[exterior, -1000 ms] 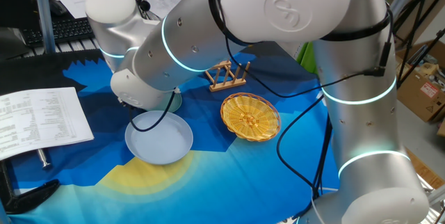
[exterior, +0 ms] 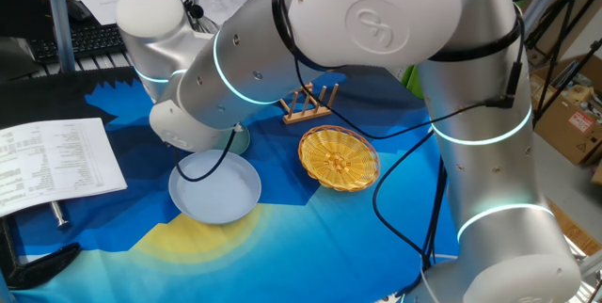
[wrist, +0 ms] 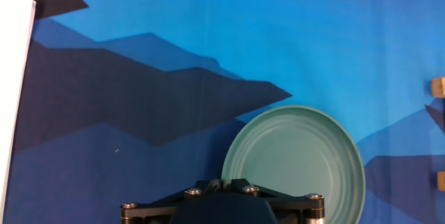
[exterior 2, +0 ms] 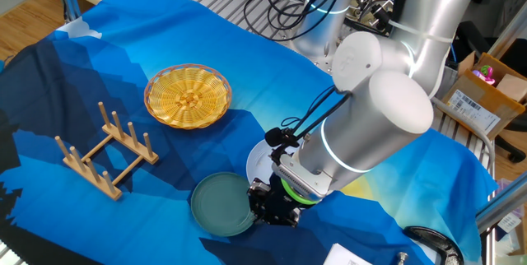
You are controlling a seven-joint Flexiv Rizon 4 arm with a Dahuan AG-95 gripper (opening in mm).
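My gripper [exterior 2: 273, 205] points down at the edge of a round green plate [exterior 2: 221, 205] in exterior view 2. From the wrist, its dark linkage [wrist: 278, 200] spreads along the bottom, around the left rim of the green plate [wrist: 300, 151]. The fingertips are too dark and foreshortened to tell whether they are open, shut or touching the rim. A pale grey-blue plate [exterior: 215, 186] lies flat on the cloth, partly behind the arm in exterior view 2. In exterior view 1 the arm hides the gripper and most of the green plate [exterior: 242, 141].
A yellow wicker basket [exterior 2: 188, 96] and a wooden dish rack [exterior 2: 109, 154] with upright pegs stand apart from the plates. Printed papers [exterior: 58, 167] and a black clamp [exterior: 39, 265] lie along one edge. Clear blue cloth [exterior: 320, 247] lies in front of the basket.
The arm's upper links have shifted slightly left, and the wrist sits a little lower than one second ago. The pale plate, basket and rack have not visibly moved.
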